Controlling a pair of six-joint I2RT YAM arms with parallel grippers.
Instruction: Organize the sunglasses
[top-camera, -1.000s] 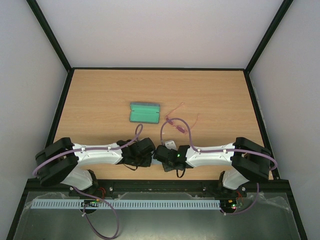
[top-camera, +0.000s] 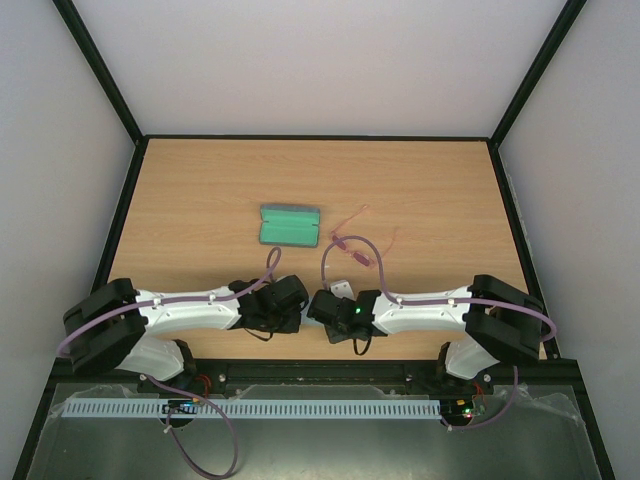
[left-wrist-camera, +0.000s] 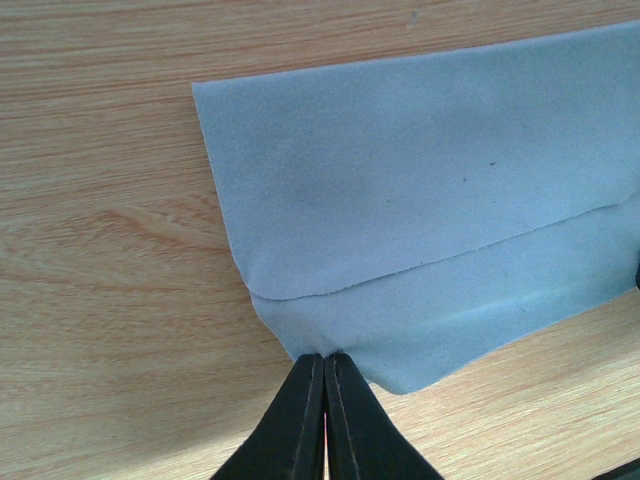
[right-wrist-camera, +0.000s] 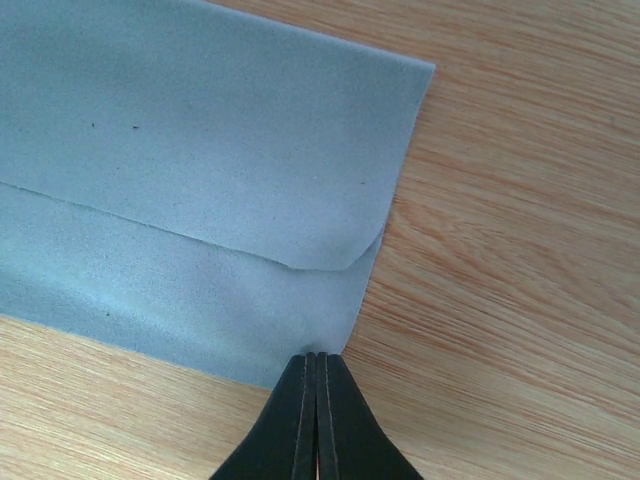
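A pale blue cloth (left-wrist-camera: 400, 180) lies on the table with a fold line running across it, its near strip closest to my fingers. My left gripper is shut, its tips at the cloth's near left corner. At the near right corner, my right gripper is shut as well, tips against the fabric; whether a thin edge is pinched there does not show. From above, the two wrists cover most of the cloth. Pink-lensed sunglasses (top-camera: 362, 258) rest beyond the right arm, temples spread. A green case (top-camera: 290, 230) lies open to their left.
The right arm's purple cable (top-camera: 381, 270) arches over the sunglasses in the top view. Both wrists are close together near the table's front edge. Bare wood (top-camera: 430, 190) is free at the back and at both sides.
The left arm has shifted very slightly left over the last second. The right arm, the case and the sunglasses look unmoved.
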